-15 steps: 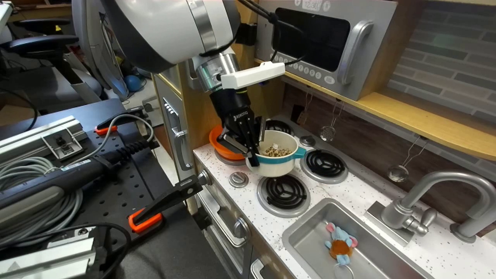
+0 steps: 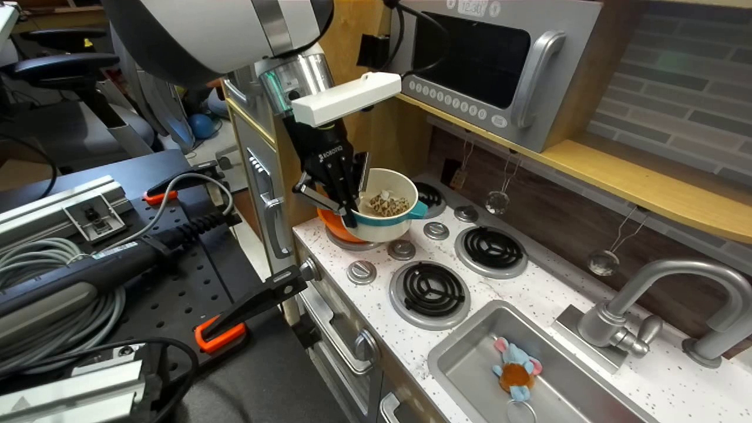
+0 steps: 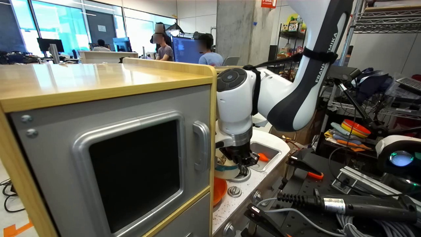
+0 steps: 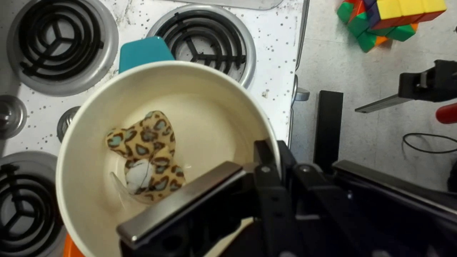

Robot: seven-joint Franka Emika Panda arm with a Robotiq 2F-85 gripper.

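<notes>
A cream pot (image 2: 384, 229) with a teal band and teal handle (image 2: 419, 210) hangs above the stove, held near its rim. My gripper is shut on the pot's wall, one finger inside and the other outside. Inside the pot lies a leopard-print plush toy (image 4: 147, 145) with a white patch, resting on the bottom. An orange bowl (image 2: 336, 224) sits on the near-left burner, partly behind the pot and gripper. In the second exterior view the same bowl (image 3: 219, 191) shows below the pot (image 3: 227, 172), half hidden by the cabinet.
Bare burners (image 2: 430, 293) and knobs (image 2: 361, 272) lie to the pot's right. The sink (image 2: 465, 366) holds a blue plush toy (image 2: 517, 368). A wooden cabinet wall (image 2: 285, 176) stands close on the left, and the microwave shelf (image 2: 578, 169) overhangs the back.
My gripper has carried the pot left and upward in the first exterior view, from over the front burner toward the orange bowl. The toy has stayed inside the pot.
</notes>
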